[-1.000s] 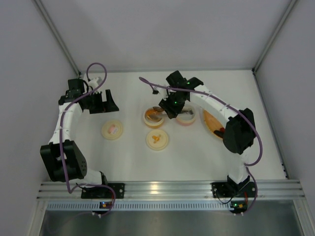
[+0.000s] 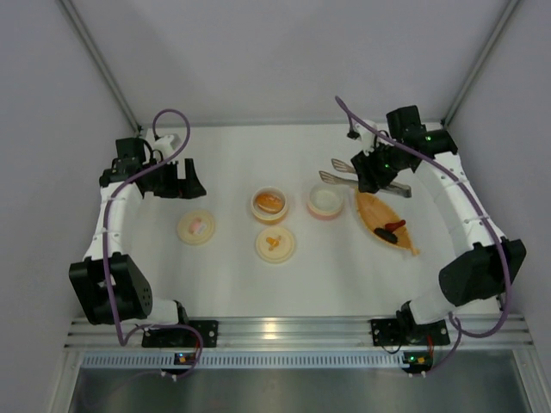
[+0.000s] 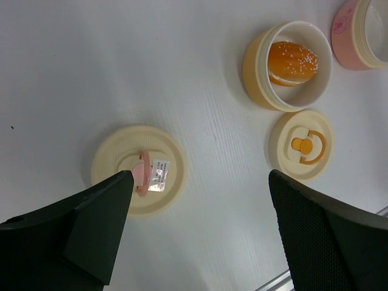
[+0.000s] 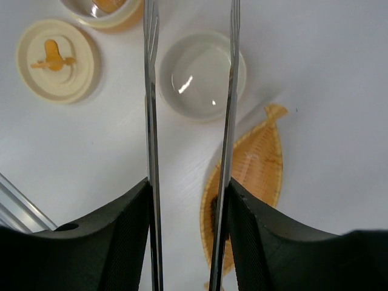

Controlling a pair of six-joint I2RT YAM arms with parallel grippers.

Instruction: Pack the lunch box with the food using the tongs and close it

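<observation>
A bread roll (image 3: 292, 60) lies inside the cream lunch container (image 2: 257, 212). Beside it is the pink container (image 2: 325, 212), which looks empty. An orange basket (image 2: 375, 210) at right holds red and dark items. The cream lid with orange handle (image 2: 282, 251) and the lid with pink handle (image 2: 189, 229) lie flat. My left gripper hangs open at the left, empty. My right gripper (image 2: 341, 172), holding long metal tongs, is part open above the area by the basket and pink container, nothing visible between the tongs' tips.
The table (image 2: 327, 280) is clear along the front middle and at the back centre. Walls bound it at left, back and right; a metal rail (image 2: 284, 324) runs along the front edge.
My right arm has moved right, from over the two containers to above the basket, leaving the roll visible in the cream container. The left arm is unchanged.
</observation>
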